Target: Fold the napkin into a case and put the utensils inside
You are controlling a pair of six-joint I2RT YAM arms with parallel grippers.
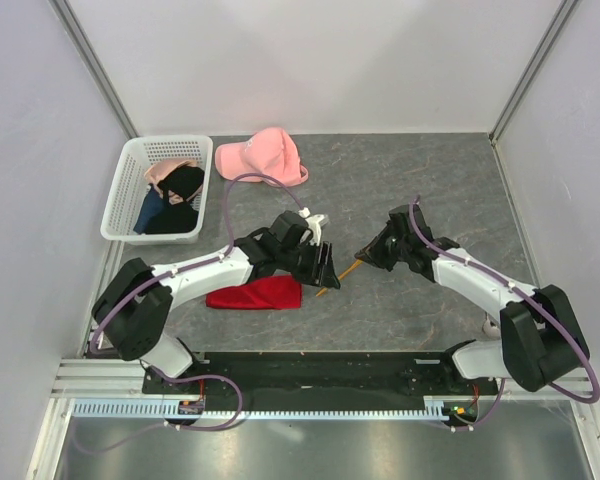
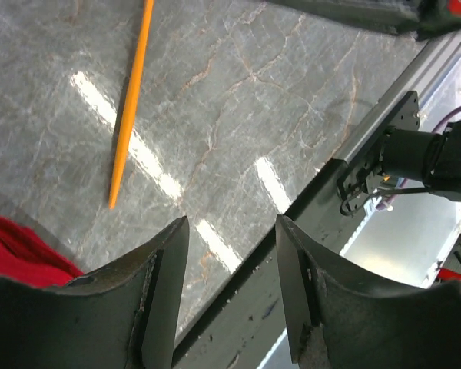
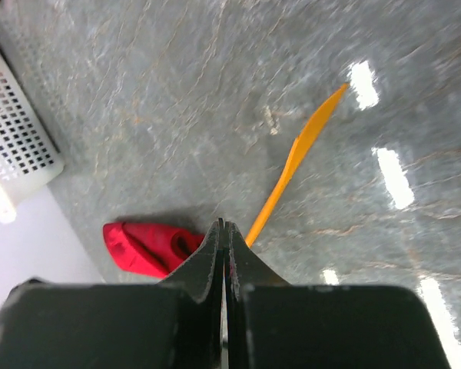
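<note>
An orange knife lies slantwise on the grey table, its handle end towards the front left. In the right wrist view the knife's blade points to the upper right. My right gripper is shut over the handle side, and no knife shows between its fingers; the handle's end is hidden behind them. My left gripper stands open and empty, with the knife apart from it to the upper left. The red napkin lies folded at the front left, partly covered by the left arm.
At the back left a white basket holds dark and pink cloth, with a pink cap beside it. A small pale object partly shows by the right arm. The back right of the table is bare.
</note>
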